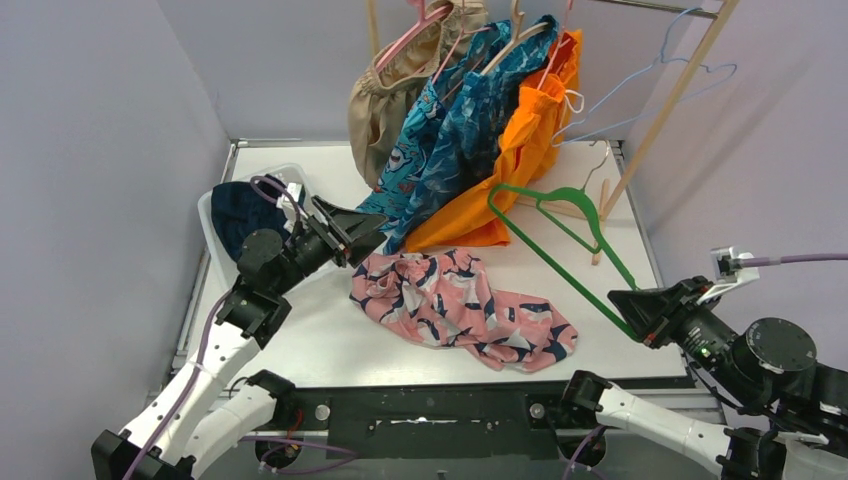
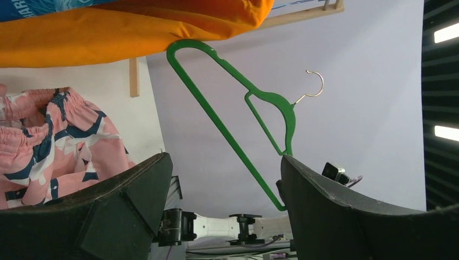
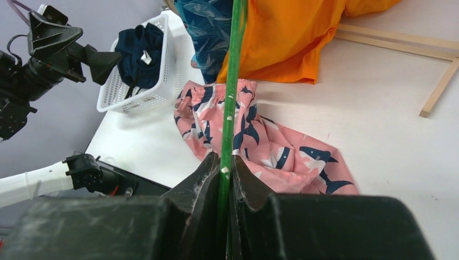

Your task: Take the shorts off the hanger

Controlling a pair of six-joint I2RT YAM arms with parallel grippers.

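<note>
Pink shorts (image 1: pixel 450 300) with navy and white shapes lie crumpled on the white table, their elastic waist (image 2: pixel 32 127) showing in the left wrist view. No hanger is in them. The green hanger (image 1: pixel 560 264) is raised off the table at the right, empty, with my right gripper (image 1: pixel 640 318) shut on one end of it. In the right wrist view the hanger's green bar (image 3: pixel 229 108) runs up from between the fingers. Left of the shorts, above the table, my left gripper (image 1: pixel 362 232) stands open with nothing between its fingers.
A white basket (image 3: pixel 168 65) with dark cloth stands at the left. Orange shorts (image 1: pixel 520 150), blue shorts and beige shorts hang at the back; the green hanger's far end is close to the orange pair. A light blue wire hanger (image 1: pixel 640 75) hangs at the back right.
</note>
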